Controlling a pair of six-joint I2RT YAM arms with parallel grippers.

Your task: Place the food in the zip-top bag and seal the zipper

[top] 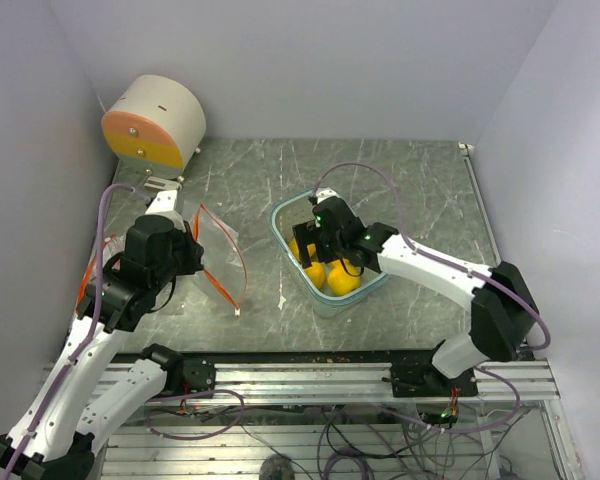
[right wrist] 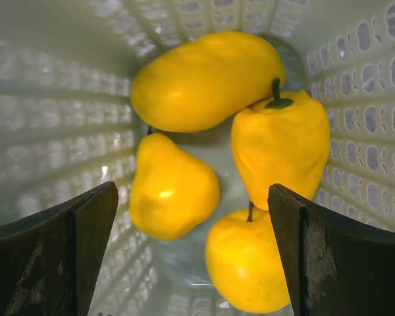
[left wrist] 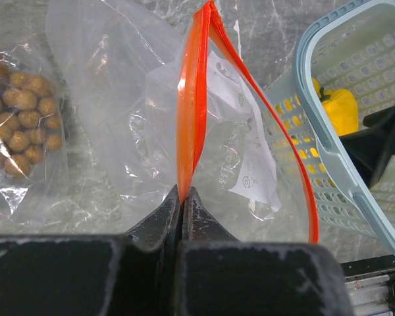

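My left gripper is shut on the rim of the clear bag [left wrist: 118,99] with orange zipper [left wrist: 192,99], which hangs open. My right gripper [top: 305,242] stands open over the blue-grey basket [top: 278,215]. In the right wrist view the basket holds several yellow food pieces: a long fruit [right wrist: 204,79], a pepper [right wrist: 276,151], a pear [right wrist: 171,191] and an apple [right wrist: 240,257], all below its fingers.
A bag of brown balls [left wrist: 20,125] lies left of the open bag. A cream cylinder [top: 155,115] stands at the back left. The grey worktop [top: 420,180] is bare at the back right.
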